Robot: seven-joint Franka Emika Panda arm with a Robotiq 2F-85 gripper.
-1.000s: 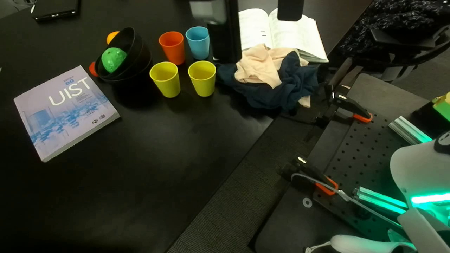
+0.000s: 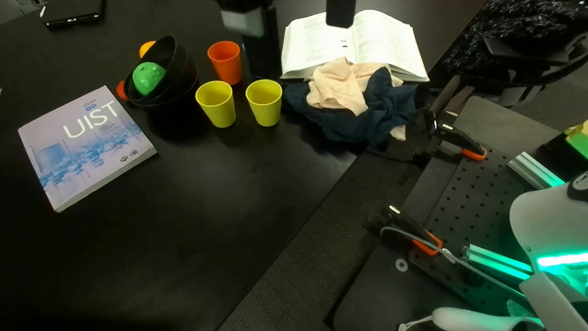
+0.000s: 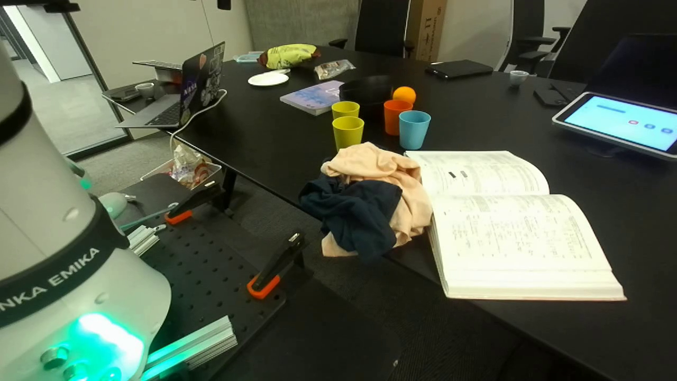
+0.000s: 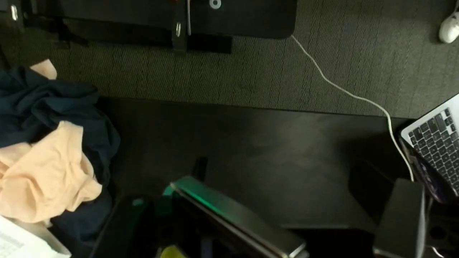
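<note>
In the wrist view my gripper stands open, its dark fingers (image 4: pixel 241 215) wide apart and nothing held between them. Dark blurred parts of the hand hang at the top of exterior view 1, high above the table and covering the blue cup there. Two yellow cups (image 2: pixel 215 104) stand upright beside an orange cup (image 2: pixel 226 61). Exterior view 2 shows the blue cup (image 3: pixel 414 129) near them. A green round object (image 2: pixel 148 77) rests in the tilted black bowls (image 2: pixel 184 77). Crumpled peach cloth (image 2: pixel 336 85) lies over dark blue cloth (image 2: pixel 380 113).
An open book (image 3: pixel 527 244) adjoins the cloths. The UIST book (image 2: pixel 88 143) lies flat, with bare table in front. A laptop (image 3: pixel 184 95) and a tablet (image 3: pixel 625 121) occupy other parts of the table. Its edge (image 4: pixel 258 108) borders the floor gap by the robot's base.
In exterior view 1 the dark parts of the hand have shifted left, and the blue cup that showed before is now hidden behind them. Cups, bowls, cloths and books have not moved.
</note>
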